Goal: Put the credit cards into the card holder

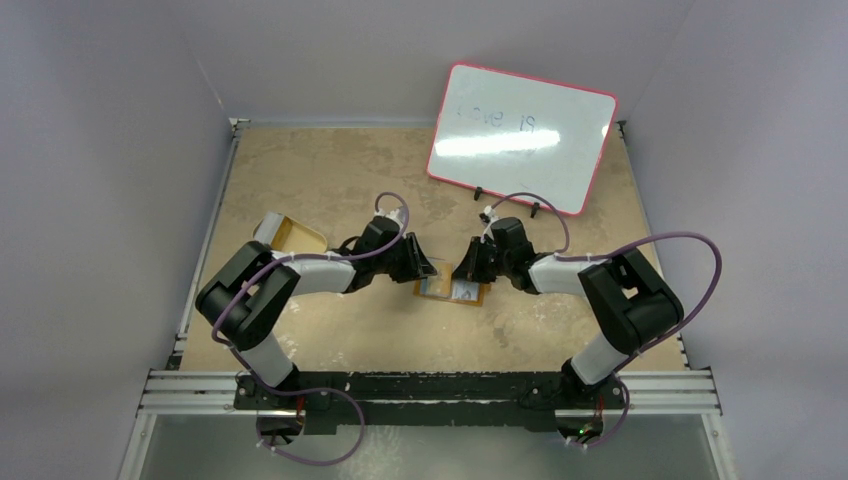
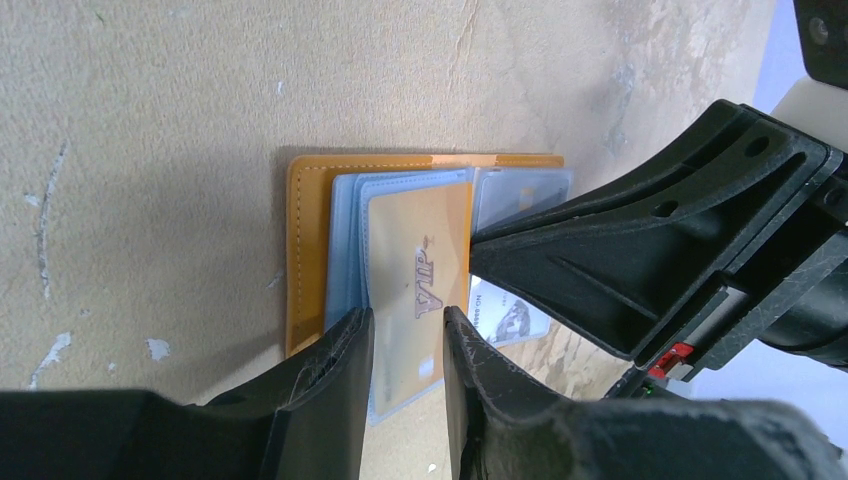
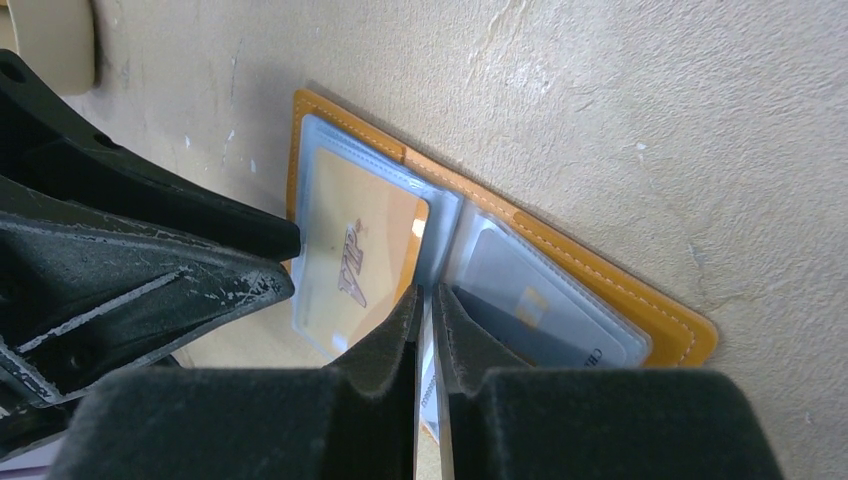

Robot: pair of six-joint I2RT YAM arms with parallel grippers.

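Note:
The open card holder (image 2: pixel 305 240), brown with pale blue sleeves, lies flat between both grippers. On its left side a tan card (image 2: pixel 400 230) with lettering lies in or on a sleeve; how deep it sits cannot be told. A white card with a small portrait (image 2: pixel 513 318) fills the right side. My left gripper is part open above the tan card, a gap showing between its fingertips. At the holder's middle, my right gripper is closed with a thin blue sleeve edge (image 3: pixel 440 235) between its fingers. The right fingers hide part of the right side.
A tan tray (image 1: pixel 300 237) with a pale block (image 1: pixel 268 227) stands at the left. The whiteboard (image 1: pixel 525 130) leans over the back right of the table. Table surface is bare in front of the holder and behind it.

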